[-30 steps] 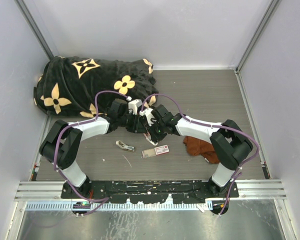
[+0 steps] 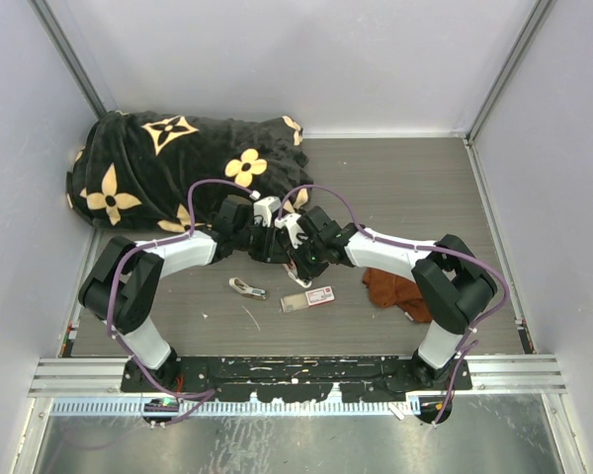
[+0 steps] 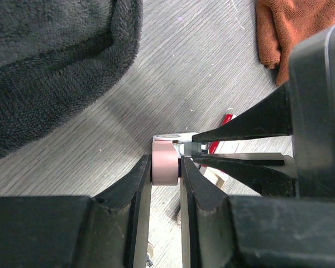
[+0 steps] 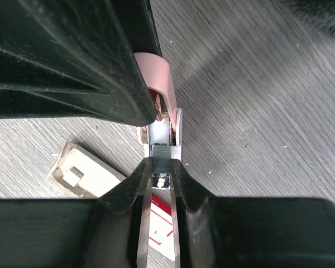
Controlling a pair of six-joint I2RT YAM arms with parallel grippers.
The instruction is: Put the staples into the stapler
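Observation:
The pink and white stapler (image 4: 162, 78) stands with its top lifted away from its white base, seen closely in the right wrist view. My left gripper is shut on the pink end of it. A short grey strip of staples (image 4: 161, 153) lies over the stapler's track, and my right gripper is shut on that strip. In the left wrist view the right fingers (image 3: 245, 123) reach in from the right, close beside the stapler. From above, the arms hide most of the stapler, and how deep the strip sits cannot be told.
A staple box (image 2: 306, 298), white and red at one end, lies just in front of the grippers. Left of it are a small pale tool (image 2: 247, 288) and a thin strip (image 2: 250, 318). A brown cloth (image 2: 395, 293) lies right, a dark flowered blanket (image 2: 188, 168) behind.

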